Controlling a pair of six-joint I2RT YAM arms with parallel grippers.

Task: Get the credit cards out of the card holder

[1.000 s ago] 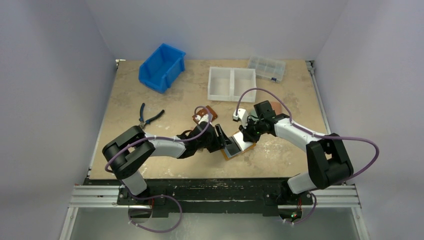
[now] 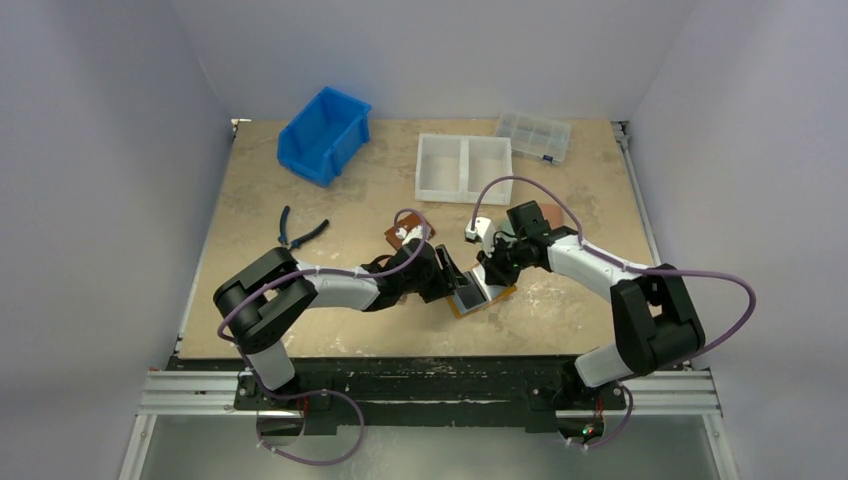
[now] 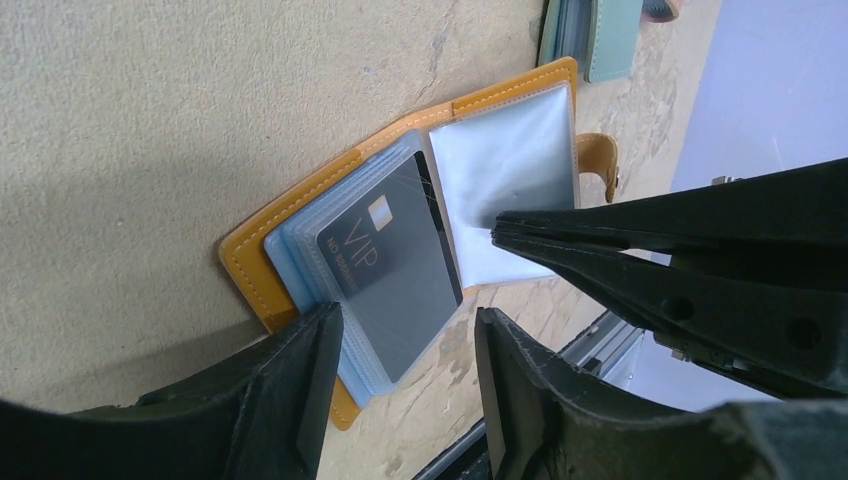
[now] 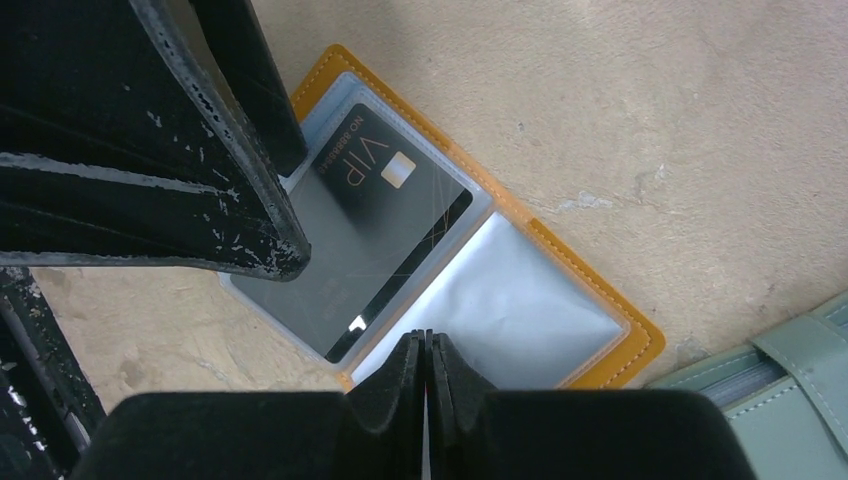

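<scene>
An open tan card holder (image 4: 611, 310) lies on the table between the grippers, holding a stack of clear sleeves with a dark VIP card (image 3: 385, 270) on top, beside a white sleeve page (image 4: 510, 300). My left gripper is open, its fingertips either side of the card stack's near end, low over it. My right gripper is shut, tips on the white page; what is between them is too thin to make out.
A green holder (image 4: 800, 400) lies beside it, a brown one (image 2: 400, 230) behind the left arm. Pliers (image 2: 295, 238), a blue bin (image 2: 325, 135), a white divided tray (image 2: 440, 165) and a clear box (image 2: 535, 135) are farther away.
My left gripper has shifted slightly right and up in the top view, toward the card stack. The right arm looks unchanged.
</scene>
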